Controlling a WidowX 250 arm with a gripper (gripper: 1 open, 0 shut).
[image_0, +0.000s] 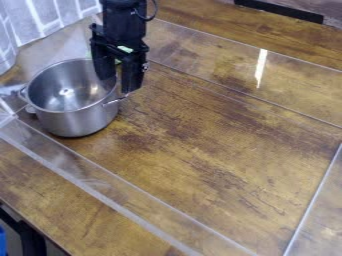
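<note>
A stainless steel pot with side handles sits at the left of the wooden table. My black gripper hangs at the pot's upper right rim, its lower parts near or just over the rim and right handle. Whether its fingers are open or shut is hard to tell, and I cannot tell whether it touches the pot.
Pale cloth or plastic lies at the back left, behind the pot. Transparent strips or panels run along the table's left, back and right. The middle and front of the table are clear.
</note>
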